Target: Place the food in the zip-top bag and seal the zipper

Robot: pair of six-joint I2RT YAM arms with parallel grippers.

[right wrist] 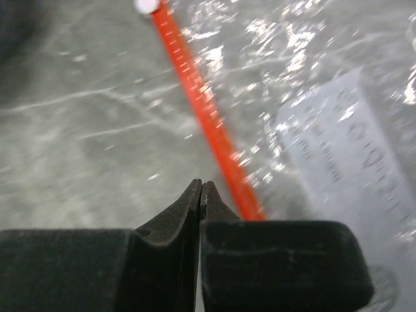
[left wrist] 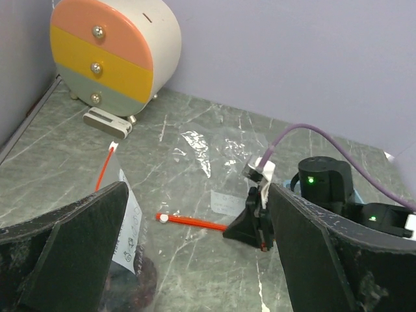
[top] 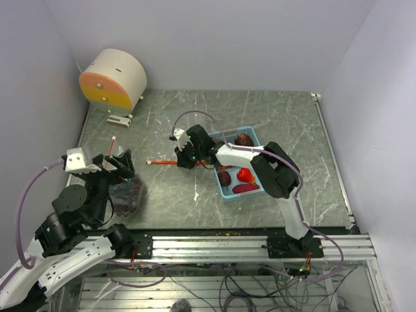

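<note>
An empty clear zip-top bag (left wrist: 195,153) lies flat on the table. Its red zipper edge (right wrist: 207,117) runs past the tips of my right gripper, whose fingers are pressed together with nothing between them; the red strip lies just outside them. In the top view the right gripper (top: 184,159) sits low over that strip. My left gripper is open, its fingers wide apart with empty space between. A second bag (left wrist: 130,240), standing, with a white label and dark food inside, appears below and between the left fingers. Red and dark food pieces (top: 245,175) lie in a blue basket.
The blue basket (top: 242,197) stands under the right forearm. A striped drum-shaped box (top: 114,79) occupies the back left corner, with a small grey object (top: 119,121) at its foot. Bare table (top: 292,123) lies to the right.
</note>
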